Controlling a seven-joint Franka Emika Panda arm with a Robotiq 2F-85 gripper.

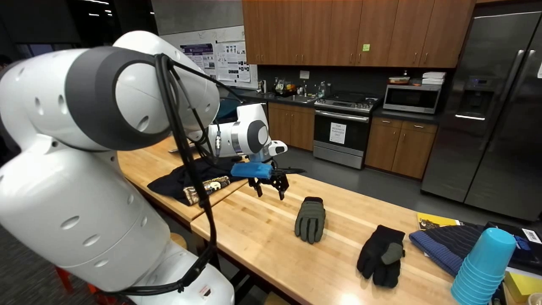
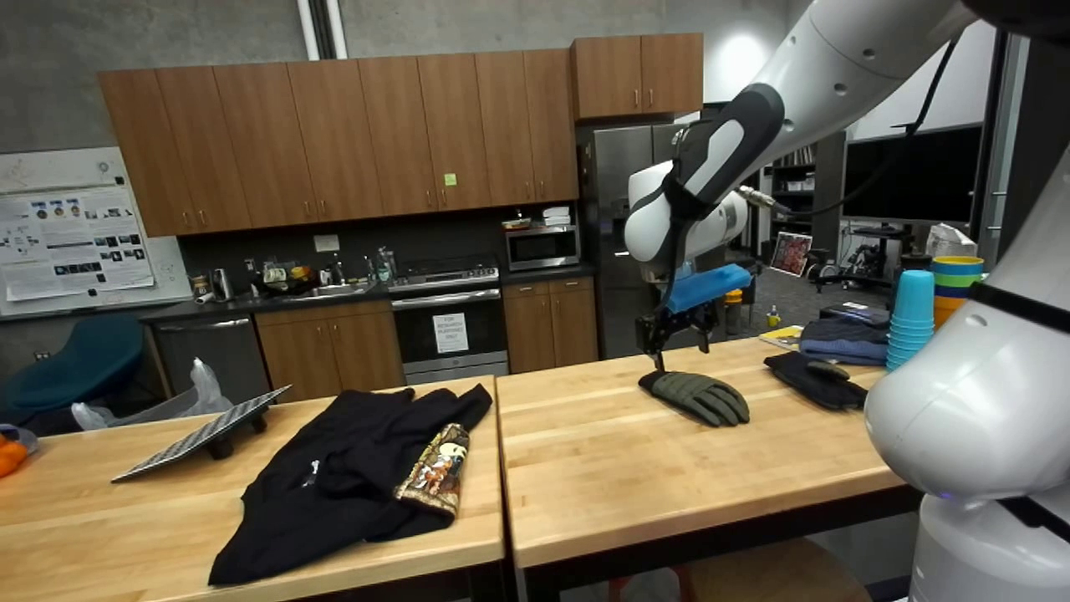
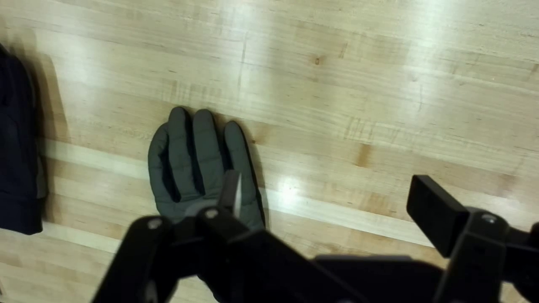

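Note:
My gripper hangs above the wooden table, its two black fingers spread well apart with nothing between them. A grey-green glove lies flat on the table, to the gripper's right in exterior view 1. In the wrist view the same glove shows its fingers, while one gripper finger covers part of its palm and cuff. Farther right lies a black glove with a grey patch; exterior view 2 has this black glove beyond the grey-green one. Only a dark edge of cloth appears at the wrist view's left side.
Dark clothing with a patterned piece covers part of the adjoining table. A stack of blue cups and a knit hat crowd the right end. Bare tabletop lies in front of the grey-green glove.

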